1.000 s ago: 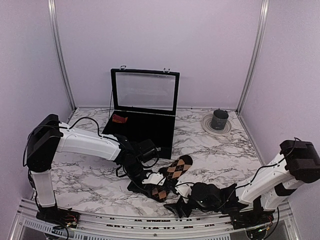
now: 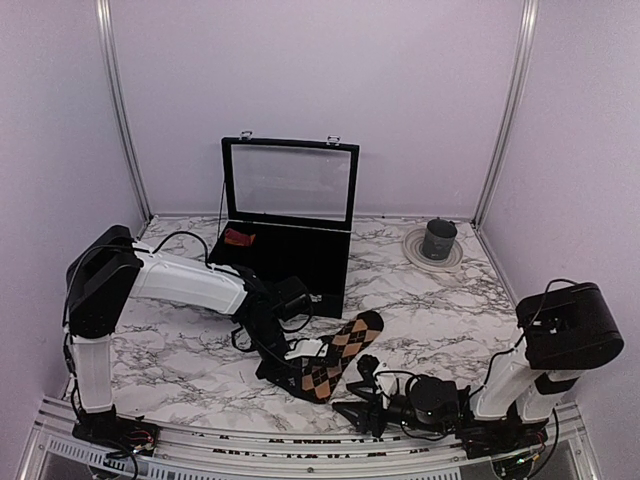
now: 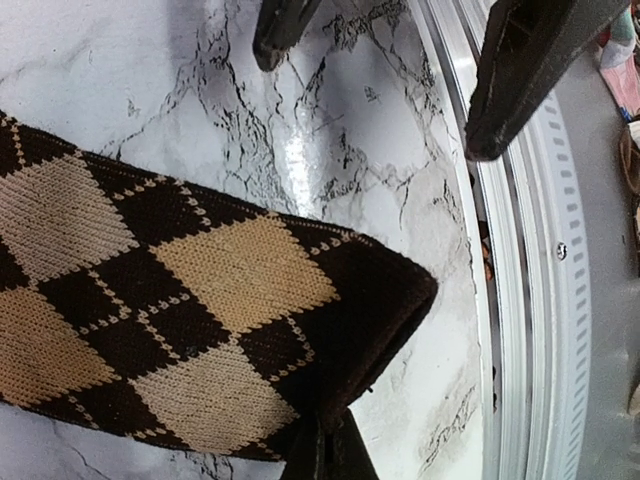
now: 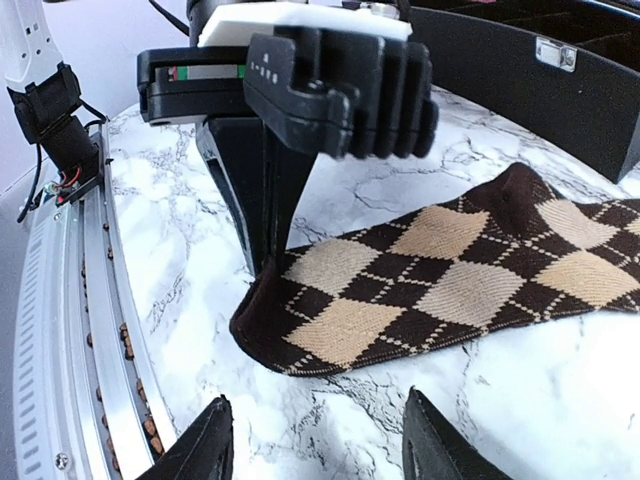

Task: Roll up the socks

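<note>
A dark brown argyle sock (image 2: 345,345) with tan diamonds lies flat, running diagonally along the table; its cuff end is towards the front. The left wrist view has the patterned sock (image 3: 240,270) filling much of the left side. At one side of the cuff's edge, my left gripper is shut with the thin fabric at its fingertips. My right gripper stands open near the cuff, nothing between its fingers. Bare marble shows between those fingers and the sock (image 4: 370,300).
Behind the sock is a black case (image 2: 285,270) with its clear lid raised and a red item (image 2: 238,237) inside. A grey pot (image 2: 439,240) rests on a round plate at the back right. A metal rail (image 3: 520,300) borders the front edge.
The left arm has shifted only slightly.
</note>
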